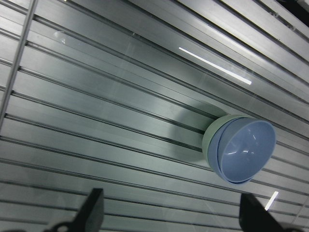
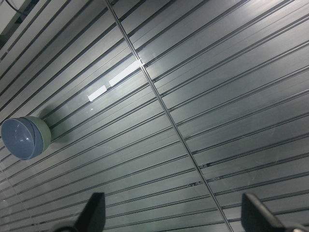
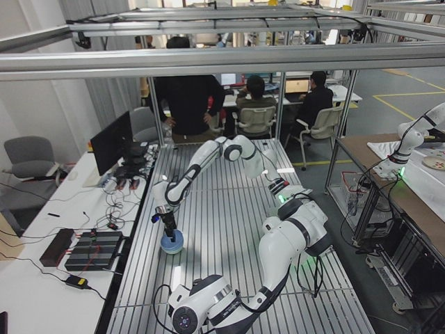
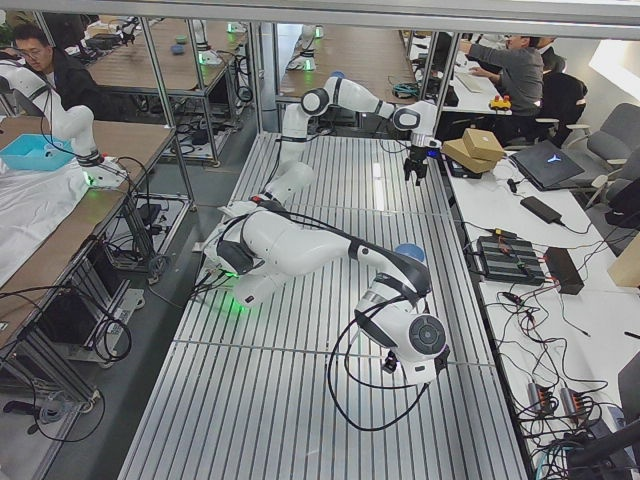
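Nested blue and pale green bowls (image 3: 172, 241) (image 4: 410, 255) (image 1: 244, 150) (image 2: 19, 137) stand on the slatted metal table (image 3: 208, 209). My left gripper is open above the table, with the bowls off to the right in its wrist view. My right gripper is open above bare slats, the bowls at the left edge of its wrist view. Neither has anything between its fingers. In the camera left view one gripper overlaps the bowls; contact cannot be judged from that view.
A desk (image 3: 42, 299) with electronics and cables runs beside the table. Another bench (image 4: 120, 140) with a robot arm stands on the other side. Cables loop around both my arm bases and wrists. Much of the table is clear.
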